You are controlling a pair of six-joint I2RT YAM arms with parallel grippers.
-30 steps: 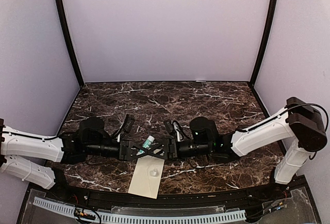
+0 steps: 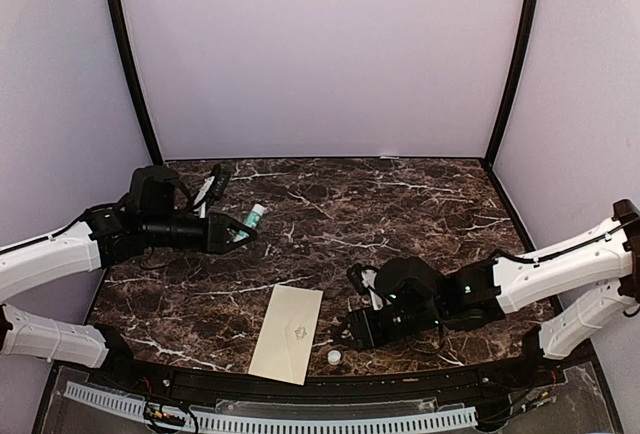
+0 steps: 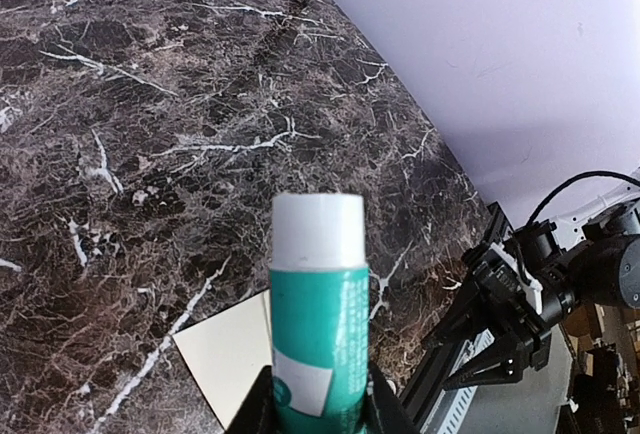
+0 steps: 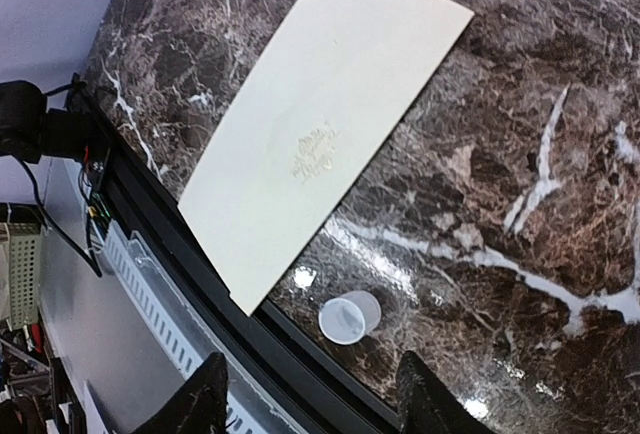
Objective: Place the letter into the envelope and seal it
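Note:
A cream envelope [image 2: 285,339] lies flat at the front middle of the table, a faint mark [image 4: 313,152] on its face. My left gripper [image 2: 236,236] is raised at the left, shut on a teal glue stick [image 3: 318,344] with a white top. Just right of the envelope stands a small white cap [image 4: 348,316]. My right gripper is low beside it, its fingers apart with nothing between them. No separate letter can be made out.
The dark marble table [image 2: 340,204] is clear across its back half. Pale walls close it in at back and sides. A dark rail and a slotted strip [image 2: 270,419] run along the front edge.
My left gripper has moved up and back-left with the glue stick. My right gripper has drawn right and down, toward the front beside the cap. More of the envelope shows.

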